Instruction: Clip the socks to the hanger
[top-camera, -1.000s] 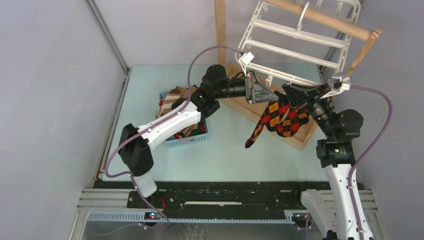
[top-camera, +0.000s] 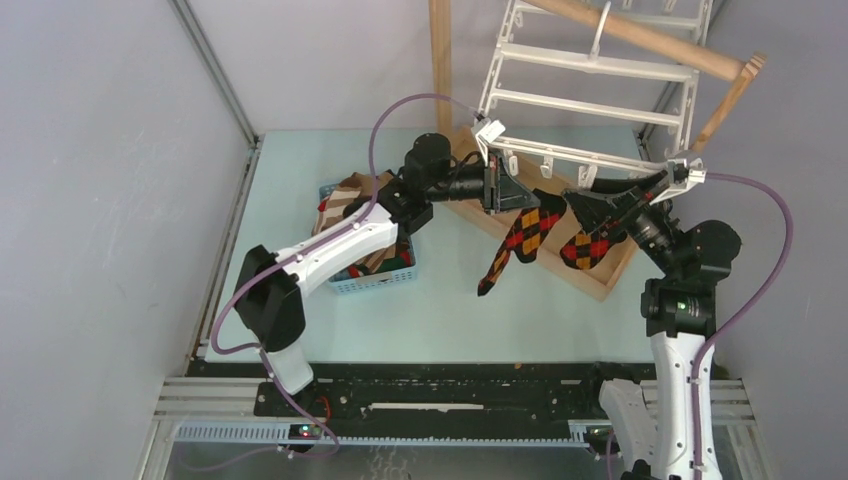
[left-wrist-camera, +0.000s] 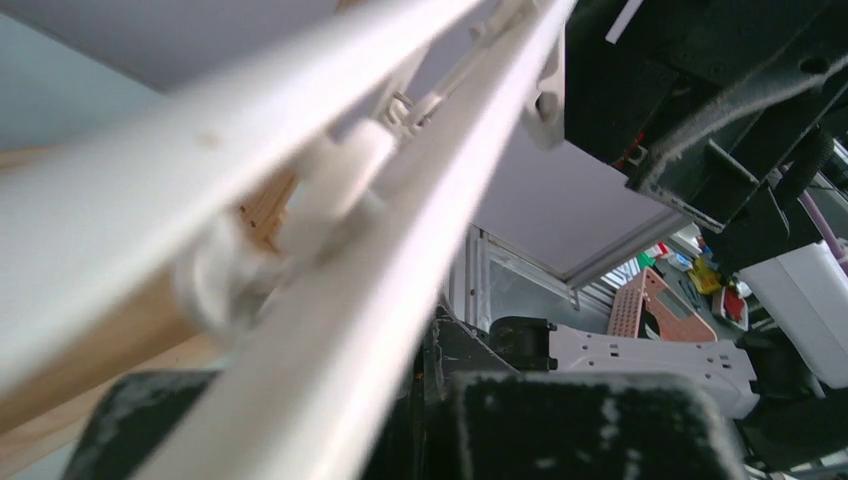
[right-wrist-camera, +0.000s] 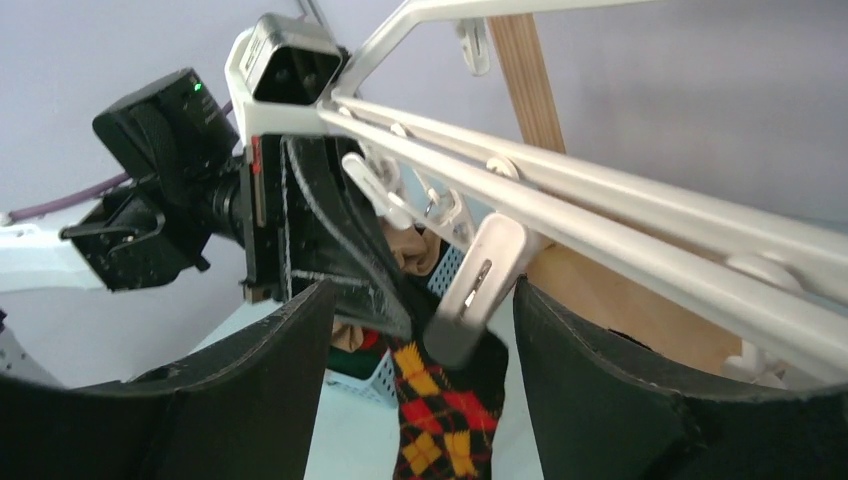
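Two argyle socks hang below the white hanger (top-camera: 590, 62): the left sock (top-camera: 528, 230) under my left gripper (top-camera: 505, 190), the right sock (top-camera: 585, 250) under my right gripper (top-camera: 595, 205). In the left wrist view, white bars cross in front of the left fingers (left-wrist-camera: 580, 430), which look shut; whether cloth is between them is hidden. In the right wrist view, the right fingers (right-wrist-camera: 630, 400) stand part open around the near end of a white clip (right-wrist-camera: 478, 285), with the left sock (right-wrist-camera: 445, 420) visible beyond.
A blue basket (top-camera: 375, 283) of clothes sits left of centre. A wooden tray (top-camera: 470, 215) lies under the hanger, and wooden posts (top-camera: 441, 60) support it. The table's front is clear.
The socks, earlier bunched together, now hang apart, the left one shifted left. My right gripper has moved slightly right and down, the left slightly down; the hanger has shifted slightly.
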